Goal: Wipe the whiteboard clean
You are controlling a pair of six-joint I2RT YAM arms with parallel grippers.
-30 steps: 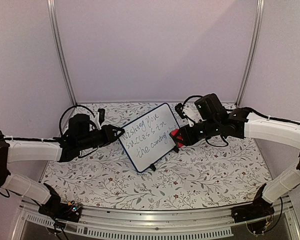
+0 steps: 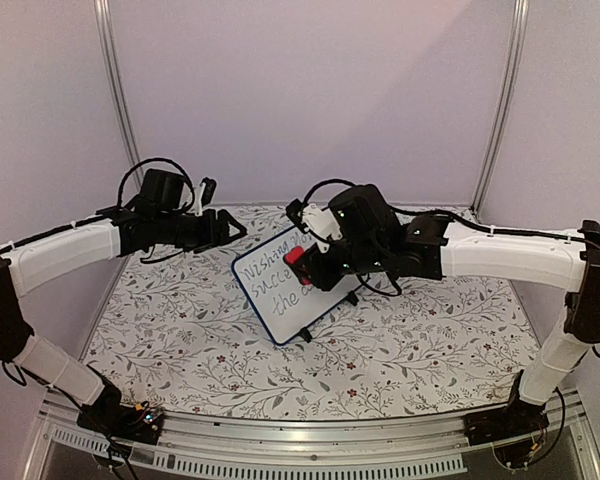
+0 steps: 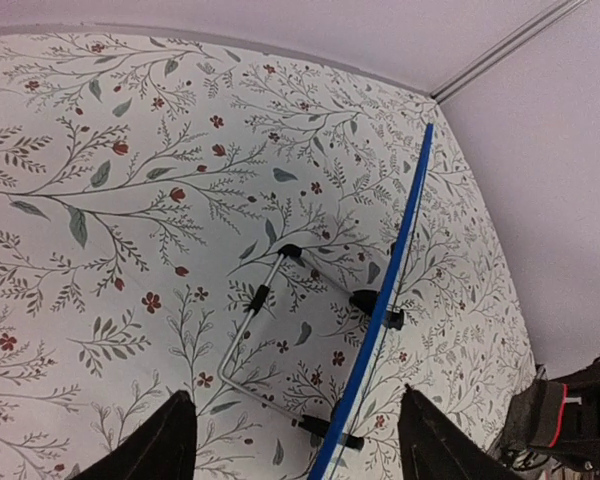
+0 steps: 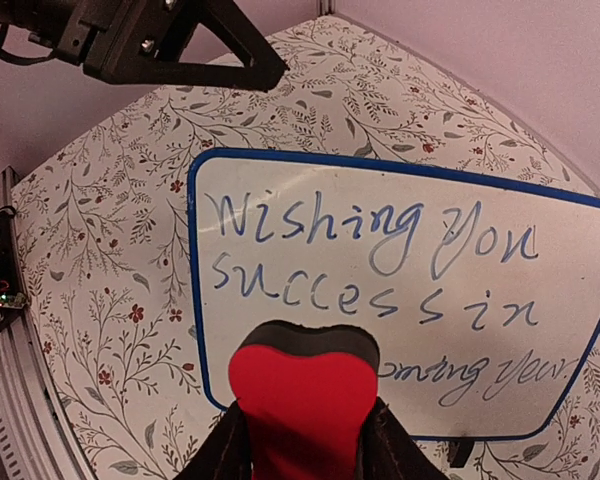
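Observation:
The whiteboard (image 2: 288,308) leans tilted on its stand, framed in blue and written over in blue script. In the right wrist view the writing (image 4: 380,230) shows in three lines, the start of the lowest hidden. A red eraser with a dark felt face (image 4: 305,400) is clasped by my right gripper (image 2: 307,268), which hovers in front of the board; contact cannot be told. My left gripper (image 2: 230,230) is open and empty, just off the board's upper left. Seen edge-on in the left wrist view, the blue frame (image 3: 370,340) passes below and between the spread fingers.
Behind the board a thin metal stand (image 3: 245,330) with black feet rests on the floral tabletop (image 2: 180,350). The table's front is clear up to the metal rail (image 2: 310,430). Pale walls (image 2: 310,110) close off the back and sides.
My left gripper has opened, leaving the board's left corner and rising up and away. My right gripper has carried the red eraser leftward across the front of the board.

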